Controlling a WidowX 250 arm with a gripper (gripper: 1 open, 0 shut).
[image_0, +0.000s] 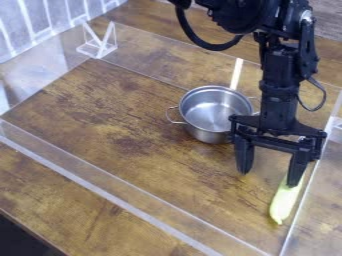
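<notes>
My black gripper (270, 158) hangs at the right of the camera view, open, its fingers spread apart above the wooden surface. Just below and right of it lies a long pale yellow-green object (285, 204), its upper end partly hidden behind the gripper. A steel pot (209, 114) with two handles stands to the left of the gripper, its right side partly behind the arm.
A wide stretch of bare wooden surface (114, 140) fills the left and front. Clear plastic walls (160, 220) run around it, with a small white stand (99, 46) at the back left and a pale strip behind the pot.
</notes>
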